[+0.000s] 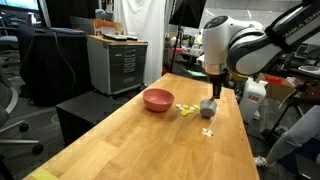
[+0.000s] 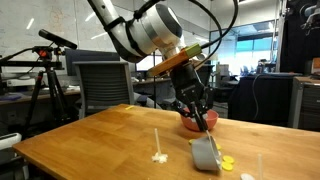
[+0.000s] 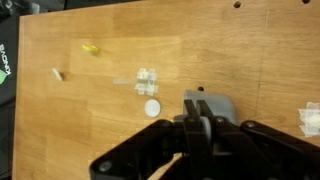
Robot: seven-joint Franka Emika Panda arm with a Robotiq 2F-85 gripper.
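Note:
My gripper [image 2: 207,126] points down and is shut on the thin handle of a grey cup [image 2: 206,153]. In exterior view 2 the cup tilts steeply, low over the wooden table. Exterior view 1 has the cup [image 1: 208,107] to the right of a red bowl [image 1: 158,100] and some yellow pieces [image 1: 187,109]. From the wrist, part of the cup [image 3: 218,103] shows behind the dark fingers; the rest of it is hidden.
White tape patches [image 3: 147,82] and a white disc [image 3: 152,107] lie on the table. Another patch [image 3: 312,121] is at the right in the wrist view. The near part of the table [image 1: 140,145] is clear. An office chair [image 1: 14,105] stands off to the left.

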